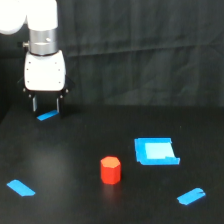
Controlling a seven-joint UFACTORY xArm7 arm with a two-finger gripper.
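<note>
At the upper left my gripper (46,103) points down, its two fingers spread apart with nothing visible held between them. A flat blue piece (47,115) lies on the dark surface just below the fingertips in the picture; how far it is from them in depth is hard to tell. A red block with an angular outline (110,170) stands in the lower middle. Right of it sits a blue frame (141,149) with a pale light blue inner area.
Another flat blue piece (20,187) lies at the lower left, and a third blue piece (191,196) at the lower right. A dark curtain (140,50) hangs behind. The dark table (75,140) is bare between these things.
</note>
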